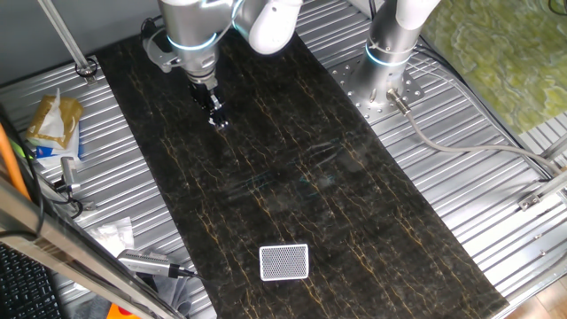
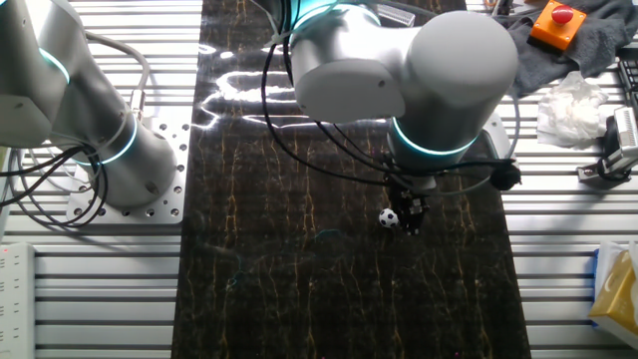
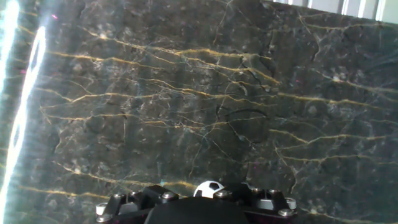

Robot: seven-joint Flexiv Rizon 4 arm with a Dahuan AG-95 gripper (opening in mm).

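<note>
My gripper point(image 2: 411, 215) points down over the dark marbled board, its two sides spread well apart along the bottom of the wrist view. In exterior view 1 it hangs over the upper left part of the board. A small black-and-white soccer-patterned ball point(image 2: 388, 217) shows right beside the gripper in exterior view 2. The wrist view has the same ball point(image 3: 209, 188) partly covered by the gripper body, near the middle. I cannot make out the ball in exterior view 1. A white rectangular mesh tray point(image 1: 284, 263) rests on the board, well away from the gripper.
The dark board point(image 1: 266, 168) is bare between gripper and mesh tray. To its left are a tissue pack point(image 1: 58, 120) and a metal post point(image 1: 66, 35). The arm's base point(image 1: 383, 84) stands on the right. Cables point(image 2: 289, 120) loop around the arm.
</note>
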